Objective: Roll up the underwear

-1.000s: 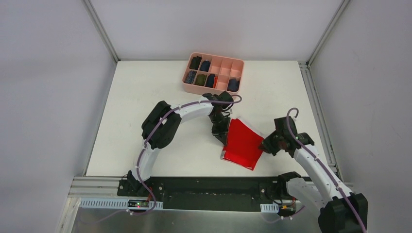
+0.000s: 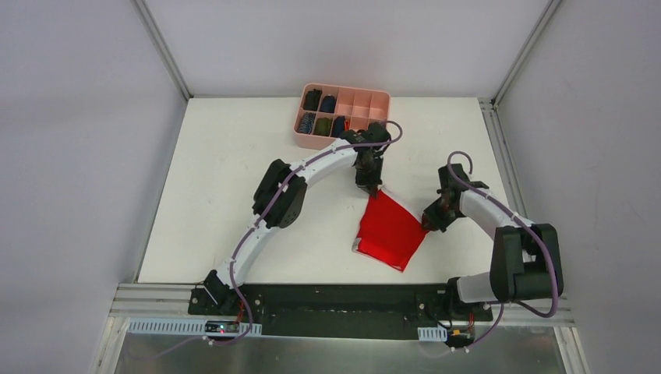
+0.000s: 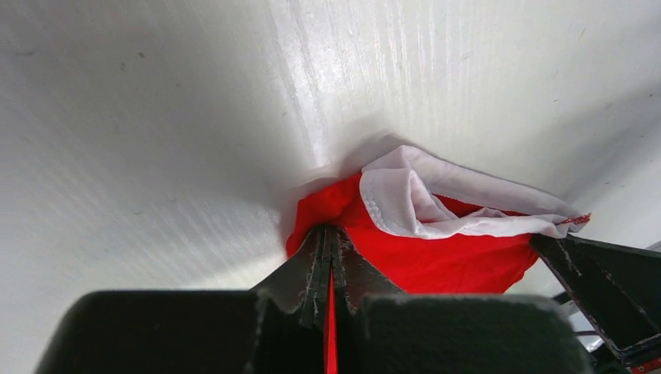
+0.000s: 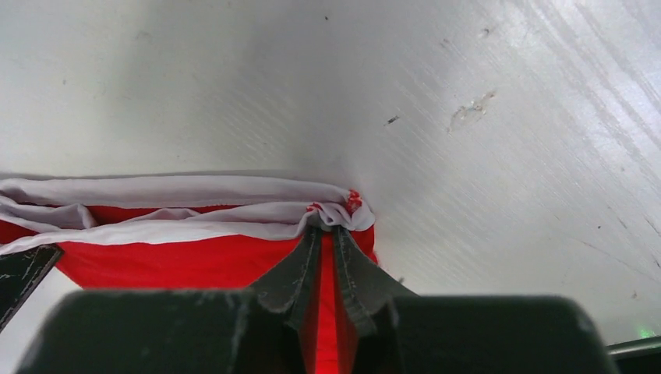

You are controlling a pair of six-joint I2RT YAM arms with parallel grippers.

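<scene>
Red underwear [image 2: 388, 230] with a white waistband lies folded on the white table. My left gripper is shut on its upper left corner, red cloth pinched at the fingertips. My right gripper is at the waistband's other end, fingertips in the bunched band [image 4: 348, 209] and slightly apart, red cloth showing between them; whether it grips is hard to tell.
A pink divided box [image 2: 362, 102] with rolled dark and coloured garments stands at the back, beside my left arm. The left half and back right of the table are clear.
My left gripper moved up from the cloth's left side to its upper corner. My right arm shifted inward and up, ending at the right corner of the waistband.
</scene>
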